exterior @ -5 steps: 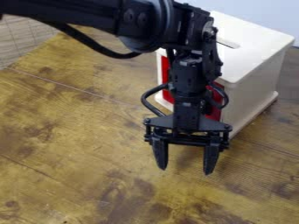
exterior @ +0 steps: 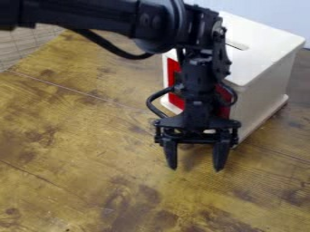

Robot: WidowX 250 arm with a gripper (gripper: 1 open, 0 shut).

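My black gripper (exterior: 195, 159) hangs open over the wooden floor (exterior: 85, 172), its two fingers pointing down with nothing between them. Behind it stands a white box (exterior: 260, 68) with a slot in its top and a red panel on its front, largely hidden by my arm and gripper. Whether the fingertips touch the floor cannot be told.
The floor to the left and in front of the gripper is clear. A pale wall (exterior: 285, 14) is at the back right, and a light grey strip lies at the top left.
My gripper has moved slightly up and away from the camera, toward the box. The box has not moved.
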